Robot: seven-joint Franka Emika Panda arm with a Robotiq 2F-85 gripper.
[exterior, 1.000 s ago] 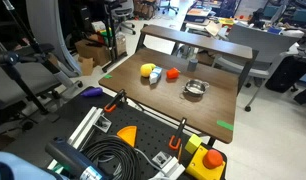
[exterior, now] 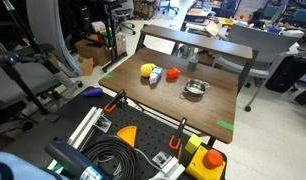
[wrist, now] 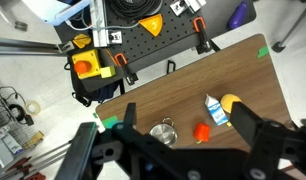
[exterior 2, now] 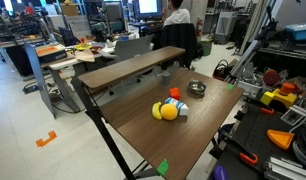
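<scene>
On the brown wooden table [exterior: 209, 110] lie a yellow round object [exterior: 147, 69], a white and blue item [exterior: 155, 77], a small red object [exterior: 172, 74] and a shiny metal bowl [exterior: 194, 88]. From above, in the wrist view, the bowl [wrist: 163, 132] and the red object [wrist: 201, 131] appear between the dark fingers of my gripper, well below them. The yellow object [wrist: 230, 102] and white and blue item [wrist: 215, 109] show farther right. The gripper is open and grasps nothing.
A raised wooden shelf [exterior 2: 133, 68] runs along the table's far side. By the near edge, the black robot base [wrist: 148, 48] carries coiled black cable [exterior: 111, 157], an orange wedge [exterior: 127, 135] and a yellow box with a red button [exterior: 206, 161]. Much of the tabletop is bare.
</scene>
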